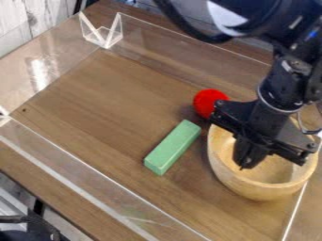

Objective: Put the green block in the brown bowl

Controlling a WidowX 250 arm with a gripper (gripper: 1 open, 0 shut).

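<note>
The green block [172, 147] lies flat on the wooden table, lengthwise on a slant, left of the brown bowl [255, 187] and apart from it. My black gripper [262, 151] is over the bowl and hides much of its far rim and inside. No green shows at its fingers, and the block lies clear of it to the left. The angle and the dark parts do not show how far apart the fingers stand.
A red round object [209, 101] sits behind the block, close to the bowl and the arm. At the far left is a clear container [102, 33]. Bare table [94, 108] spreads left of the block, and a clear raised edge [94, 184] runs along the near left side.
</note>
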